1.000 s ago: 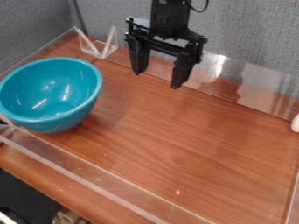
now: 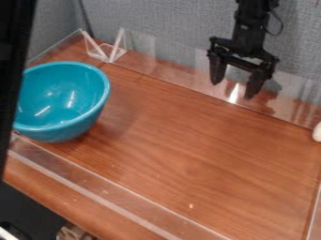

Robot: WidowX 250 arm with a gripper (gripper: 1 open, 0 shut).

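A black gripper (image 2: 235, 67) hangs from the arm at the upper right of the camera view, over the back edge of the wooden surface. Its two fingers stand apart, with nothing visible between them. A large turquoise bowl (image 2: 60, 98) rests at the left side of the surface, well away from the gripper.
A clear plastic bracket (image 2: 100, 47) stands in the back left corner. A clear panel runs along the back wall. A small white object (image 2: 316, 131) sits at the right edge. The middle and front of the wooden surface are bare.
The gripper has moved back and to the right, toward the rear wall. The bowl has stayed in place.
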